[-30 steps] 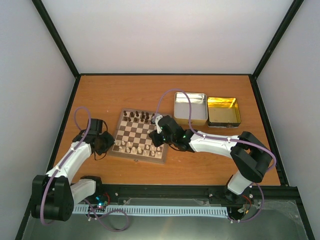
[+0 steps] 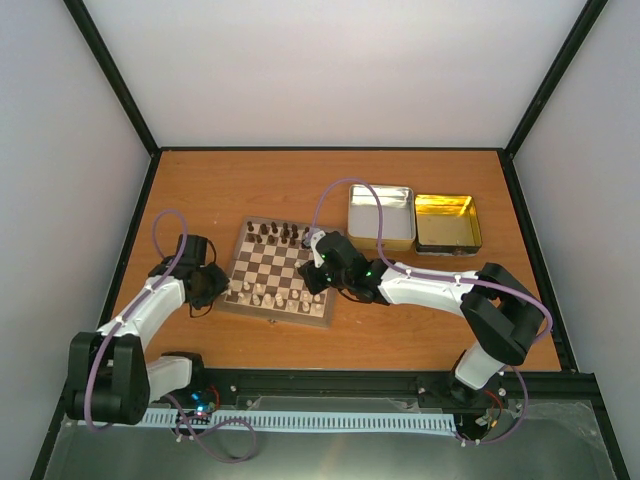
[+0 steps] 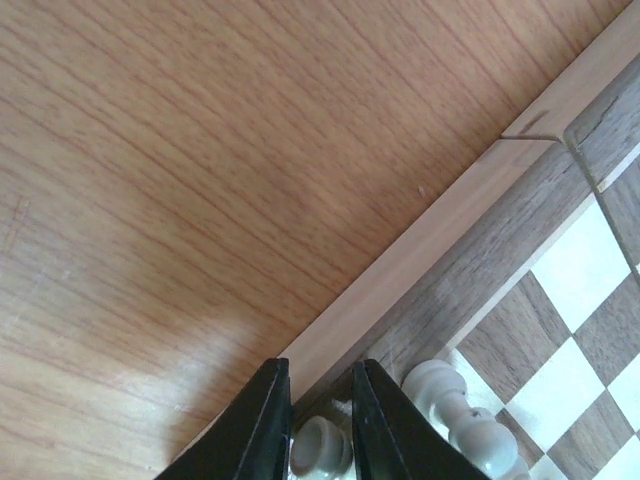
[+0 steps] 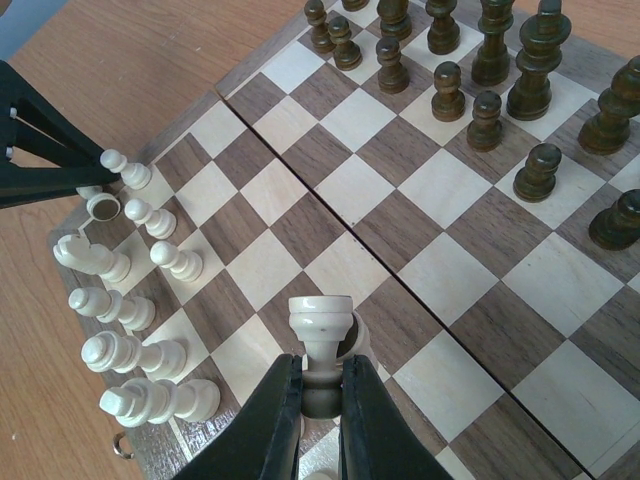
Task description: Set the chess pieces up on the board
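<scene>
The chessboard (image 2: pixel 263 262) holds dark pieces (image 4: pixel 485 125) along one side and white pieces (image 4: pixel 150 405) along the other. In the right wrist view my right gripper is shut on a tipped-over white piece (image 4: pixel 321 322) over the board, its wide base pointing away from the fingers, with another white piece partly hidden behind it. My left gripper is at the board's left near corner, fingers apart around or just above a white piece (image 3: pixel 318 445), whose lower part is cut off. Other white pieces (image 3: pixel 480 440) lie just right of it; whether the fingers touch the piece I cannot tell.
A silver tin (image 2: pixel 380 210) and a gold tin (image 2: pixel 447 215) stand behind and right of the board. The table (image 2: pixel 235 183) is otherwise clear behind the board and in front of it. My right arm spans the table right of the board.
My left arm has shifted slightly, its elbow moving toward the back of the table and its gripper staying at the board's corner. The right arm looks unmoved.
</scene>
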